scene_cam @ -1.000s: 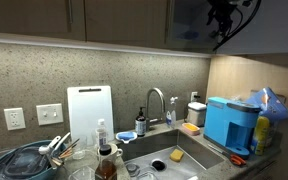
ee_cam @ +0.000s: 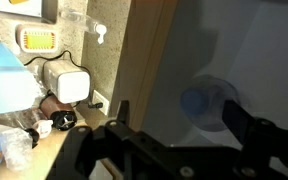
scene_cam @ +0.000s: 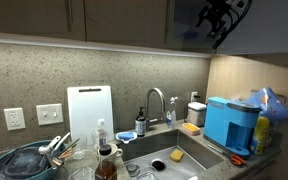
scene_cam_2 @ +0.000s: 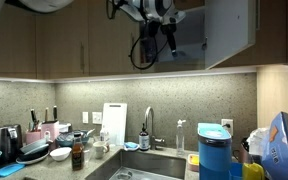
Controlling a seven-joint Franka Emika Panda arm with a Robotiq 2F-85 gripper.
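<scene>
In the wrist view my gripper is open, its dark fingers wide apart. Between and beyond them shows a round, clear or pale item (ee_cam: 208, 102) with a bluish spot at its middle; what it is cannot be made out. It appears to be inside the grey cabinet space, and no finger visibly touches it. From the second exterior view, the gripper (scene_cam_2: 172, 42) points down in front of the open upper cabinet (scene_cam_2: 192, 53).
The open cabinet door (scene_cam_2: 231, 30) hangs to the right of the gripper. Below are the sink (scene_cam: 156, 160), a blue container (scene_cam: 229, 122), a tall faucet (scene_cam: 154, 97) and a white cutting board (scene_cam: 90, 112). Bottles and dishes crowd the counter.
The counter items look unmoved.
</scene>
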